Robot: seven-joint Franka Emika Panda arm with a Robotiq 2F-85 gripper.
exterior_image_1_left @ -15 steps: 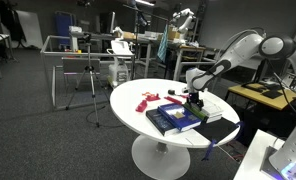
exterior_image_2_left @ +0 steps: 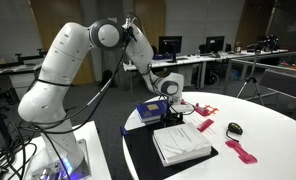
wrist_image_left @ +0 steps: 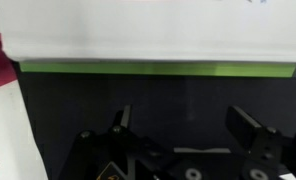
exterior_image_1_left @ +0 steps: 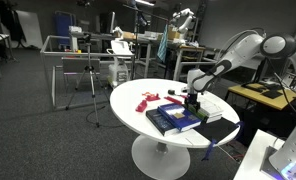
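Note:
My gripper stands open in the wrist view, its dark fingers apart at the bottom with nothing visible between them. Ahead of them lies a white box [wrist_image_left: 158, 32] with a green strip [wrist_image_left: 158, 68] along its near edge. In exterior view 2 the white box [exterior_image_2_left: 183, 142] sits on a black mat [exterior_image_2_left: 148, 160], and the gripper [exterior_image_2_left: 172, 120] is just behind it. Exterior view 1 shows the gripper [exterior_image_1_left: 192, 104] low over the table, near a blue box [exterior_image_1_left: 172, 119]; its fingertips are too small and dark to make out there.
Red objects [exterior_image_2_left: 205, 109] and a black computer mouse [exterior_image_2_left: 234, 131] lie on the round white table [exterior_image_2_left: 273, 130]. Another red piece [exterior_image_2_left: 241, 151] lies near the white box. Clear table extends on the side away from the arm.
In exterior view 1 the arm's wrist has shifted slightly over the boxes. The boxes and red objects look unmoved.

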